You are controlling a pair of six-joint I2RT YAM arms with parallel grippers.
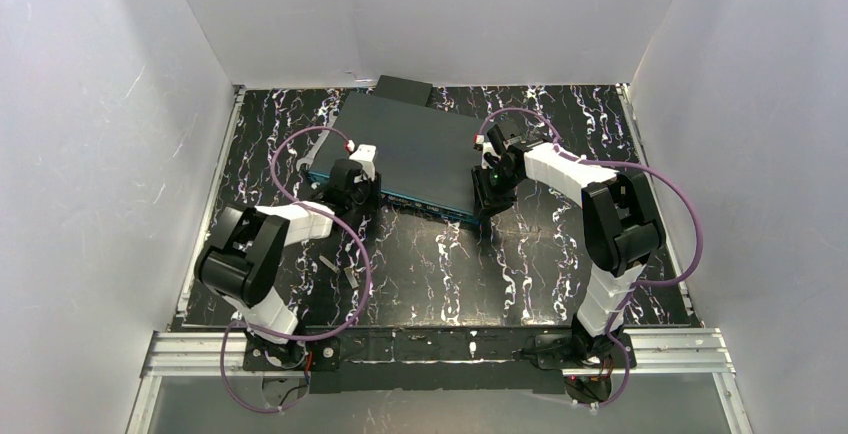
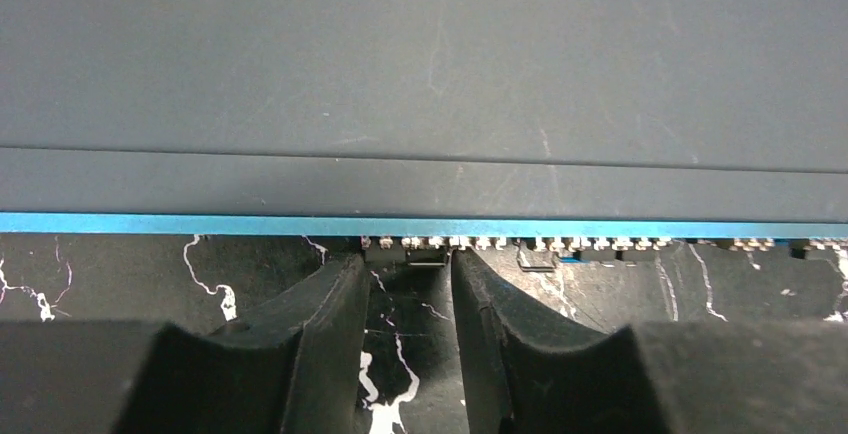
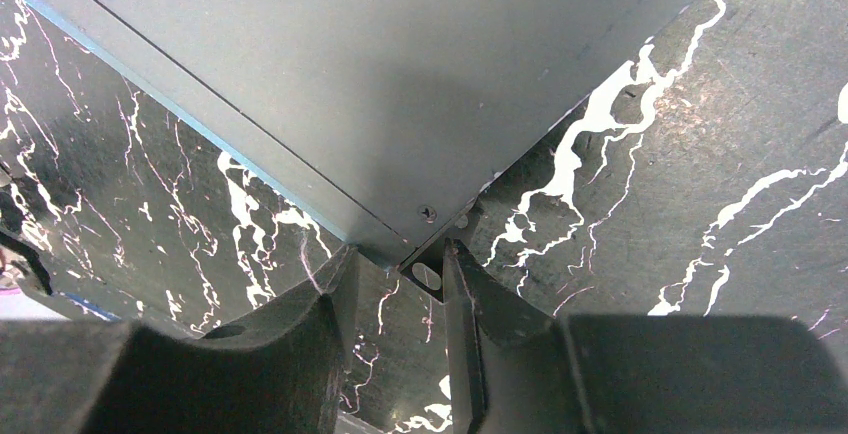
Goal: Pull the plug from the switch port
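Observation:
The grey switch (image 1: pixel 410 149) lies at an angle on the dark marble-patterned table, its blue-edged port side facing the front. Small plugs (image 2: pixel 600 252) stick out along that edge in the left wrist view. At one plug (image 2: pixel 427 257) with a thin metal bail, my left gripper stands part open. Its fingertips are on either side of the plug, with a gap left between them; whether they touch it cannot be seen. My right gripper is shut on the switch's front right corner, by the dark bracket (image 3: pixel 428 272) with an oval hole.
Two small loose pieces (image 1: pixel 351 278) lie on the table below the left arm. Behind the switch stands a dark flat block (image 1: pixel 403 90). The table's front middle is clear. Purple cables (image 1: pixel 690 224) loop along both arms.

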